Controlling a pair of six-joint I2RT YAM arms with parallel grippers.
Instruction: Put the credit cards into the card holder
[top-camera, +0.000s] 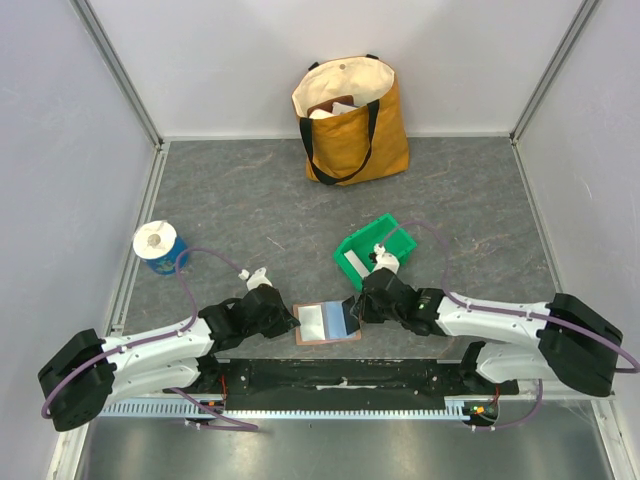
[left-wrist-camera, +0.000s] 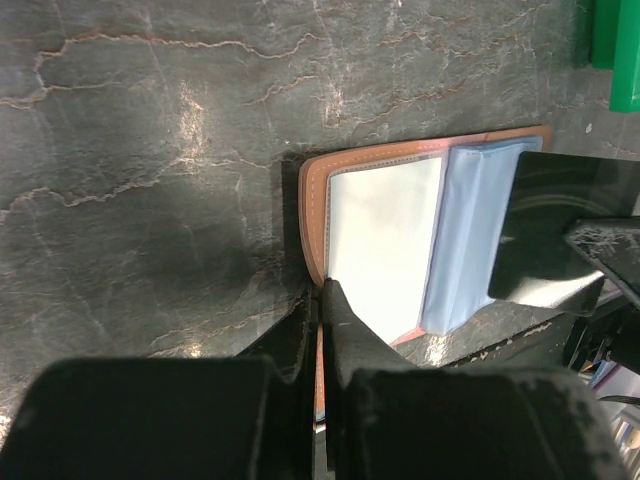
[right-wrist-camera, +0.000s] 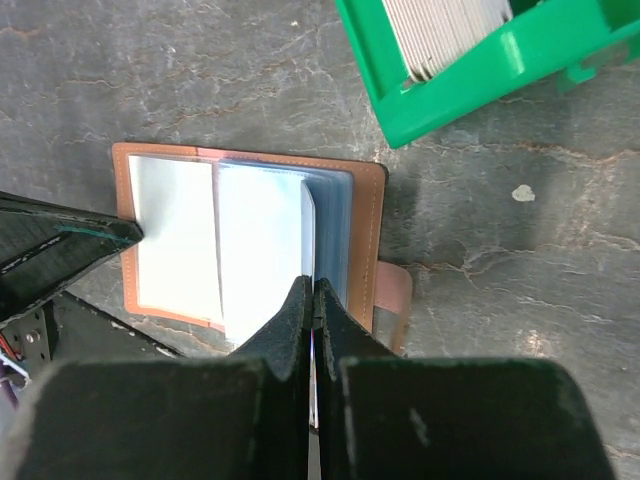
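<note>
The open card holder (top-camera: 311, 323) lies on the grey surface, with a tan cover, white pockets and pale blue sleeves (left-wrist-camera: 470, 230). My left gripper is shut at its left edge, where the tan border runs under the fingertips. My right gripper is shut over the right part of the holder, on the thin edge of a card that looks dark from the left wrist view and pale from the right. A green tray (right-wrist-camera: 470, 75) beyond the holder holds a row of white cards (right-wrist-camera: 440, 30).
A yellow tote bag (top-camera: 355, 150) stands against the back wall. A blue-and-white roll (top-camera: 160, 245) is at the left. The middle and back of the surface are mostly clear.
</note>
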